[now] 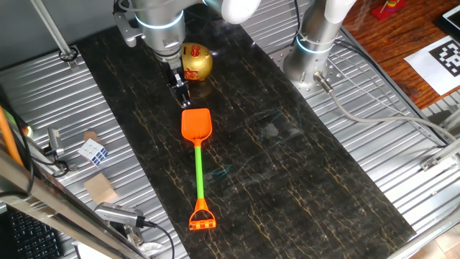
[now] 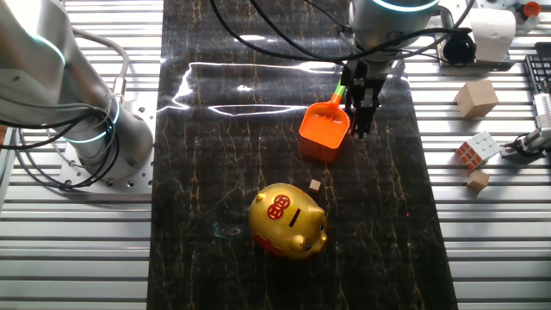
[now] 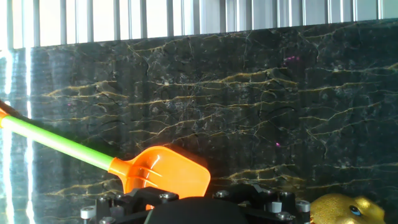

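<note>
A toy shovel lies on the dark marble board, with an orange blade, a green shaft and an orange handle. My gripper hangs just off the blade's end in the first exterior view. Exterior view 2 has the gripper right of the orange blade, no contact visible. Along the bottom of the wrist view, dark gripper parts overlap the blade's lower edge; whether the fingers are open or shut is unclear. A small wooden cube sits between shovel and golden piggy bank.
Beyond the board's edge, on the ribbed metal table, lie a Rubik's cube and wooden blocks. A robot base stands at the opposite side. Much of the board is clear.
</note>
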